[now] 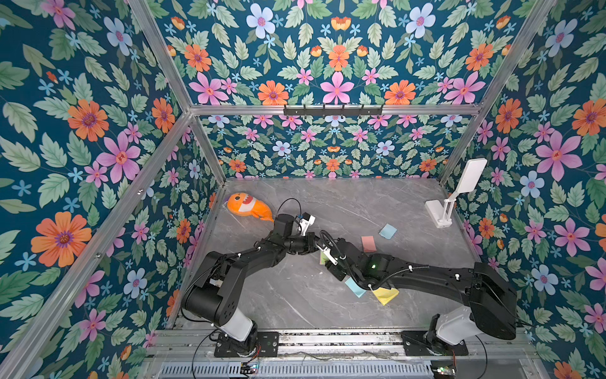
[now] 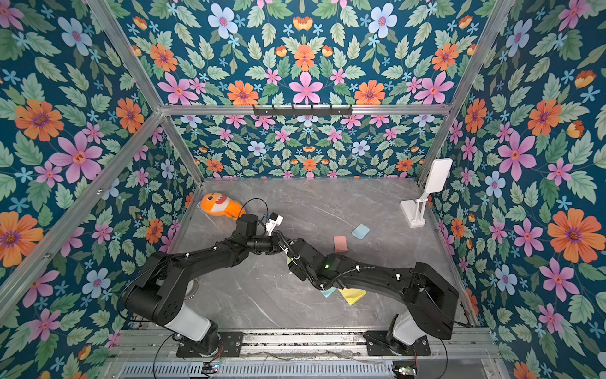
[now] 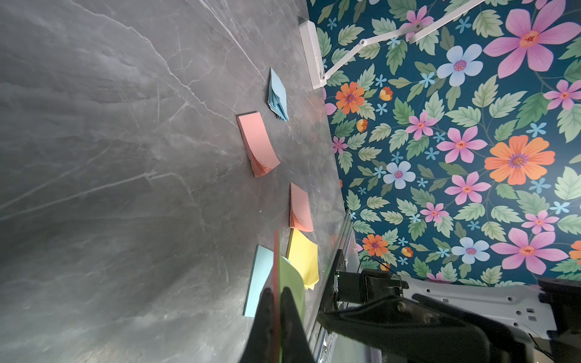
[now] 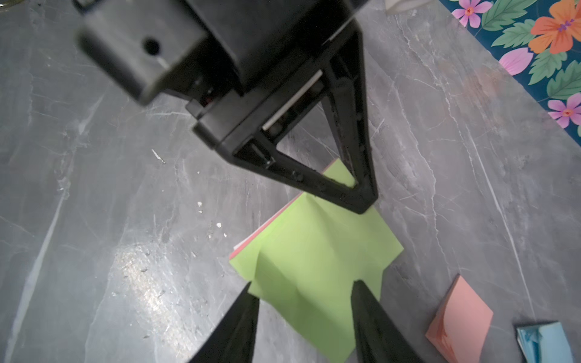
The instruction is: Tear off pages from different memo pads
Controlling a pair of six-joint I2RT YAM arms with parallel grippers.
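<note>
My left gripper is shut on the upper edge of a green memo pad point(image 4: 314, 242), whose stack also shows a pink layer underneath. In the left wrist view, the pad's thin edge stands between the closed fingers. From below in the right wrist view, my right gripper spreads open at the pad's lower end, one fingertip close to a creased, raised corner of the green top sheet. Contact there cannot be made out. Other memo pads rest on the table: pink point(image 3: 257, 142), another pink point(image 3: 300, 208), yellow point(image 3: 304, 260), light blue point(image 3: 257, 278) and darker blue point(image 3: 277, 93).
An orange plush toy point(image 1: 247, 206) lies at the back left, and a white lamp point(image 1: 451, 195) stands at the back right. The two arms nearly meet mid-table. Bare grey tabletop point(image 1: 265, 300) lies at front left.
</note>
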